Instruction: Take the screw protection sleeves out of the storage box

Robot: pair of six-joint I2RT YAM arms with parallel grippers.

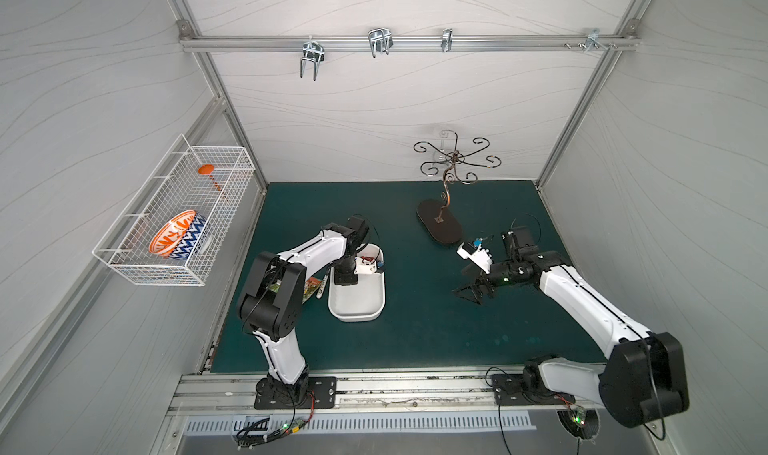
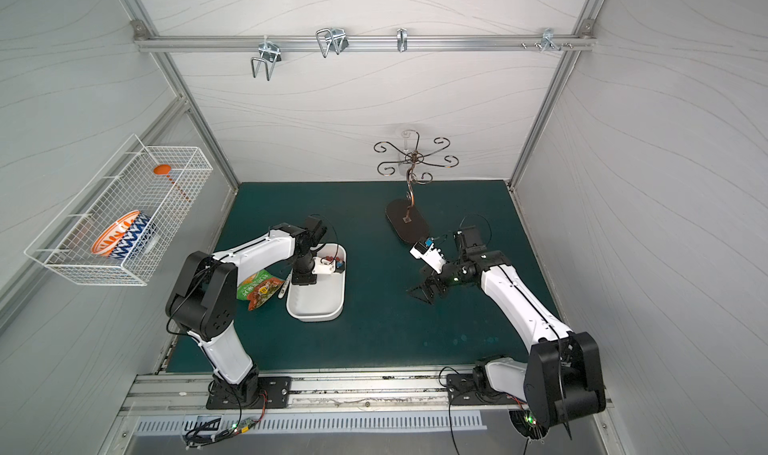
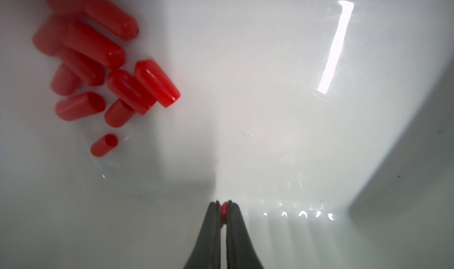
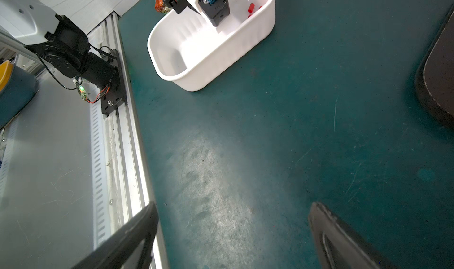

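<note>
The white storage box (image 1: pixel 357 303) stands on the green table, left of centre. Several red screw protection sleeves (image 3: pixel 127 91) lie piled in one corner of it, at upper left in the left wrist view; a smaller sleeve (image 3: pixel 104 145) lies a little apart. Over the box, my left gripper is shut on a small red sleeve (image 3: pixel 224 213), barely showing between the fingertips. Off to the right above bare table, my right gripper is open, its fingers wide apart and nothing between them.
A dark stand with curled metal arms (image 1: pixel 440 220) rises at the back. A colourful packet (image 2: pixel 259 288) lies left of the box. The wire basket (image 1: pixel 180 215) hangs on the left wall. Table between box and right arm is clear.
</note>
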